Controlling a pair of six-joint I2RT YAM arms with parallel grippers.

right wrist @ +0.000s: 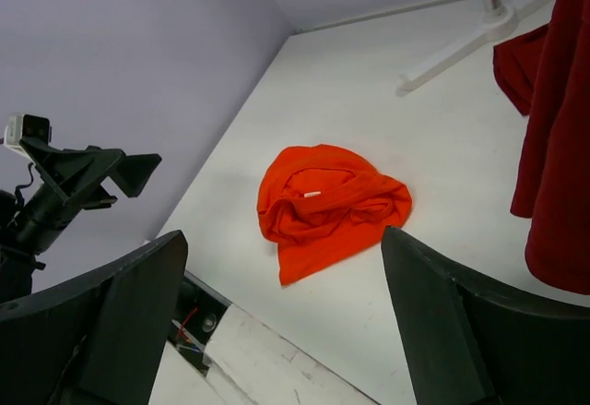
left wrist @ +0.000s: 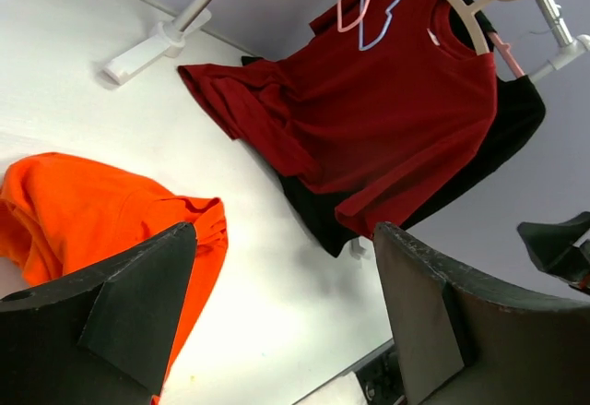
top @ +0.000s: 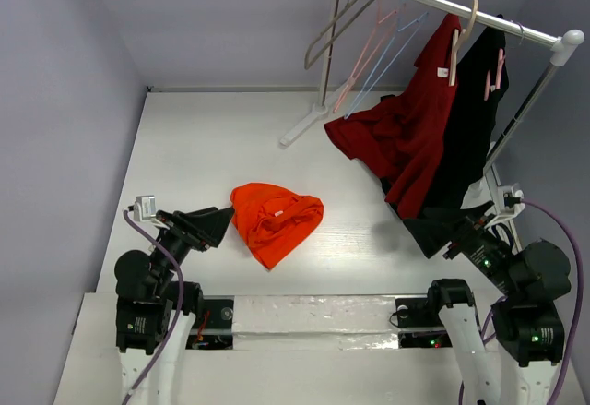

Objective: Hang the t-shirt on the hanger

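Observation:
An orange t-shirt [top: 277, 220] lies crumpled on the white table, left of the middle. To its left, and apart from it in the right wrist view, is my left gripper [top: 221, 228]; its fingers stand wide apart with nothing between them. On the right side, below the dark clothes, my right gripper [top: 419, 236] is open and empty, far from the orange shirt [right wrist: 323, 204]. Empty hangers hang on the rail: a brown one [top: 336, 31], a pink one [top: 365, 50] and a blue one [top: 385, 53].
A dark red shirt [top: 415, 114] and a black garment [top: 470, 119] hang at the right of the rack, reaching down to the table. The rack's white foot [top: 302, 128] rests on the table. Bare table [top: 184, 147] lies at the back left.

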